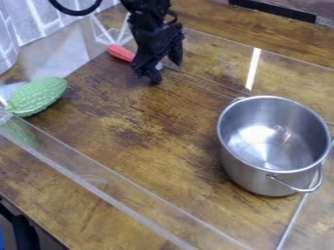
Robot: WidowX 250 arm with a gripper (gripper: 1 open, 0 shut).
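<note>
My dark gripper (154, 66) is low over the back middle of the wooden table, pointing down. A red object (117, 54) lies just left of it, partly behind it. Something small and pale shows among the fingers, too small to make out. I cannot tell whether the fingers are open or shut.
A large steel pot (271, 145) with side handles stands at the right. A green textured object (35, 96) lies at the left edge. Clear plastic edging runs along the sides. The middle and front of the table (144, 156) are clear.
</note>
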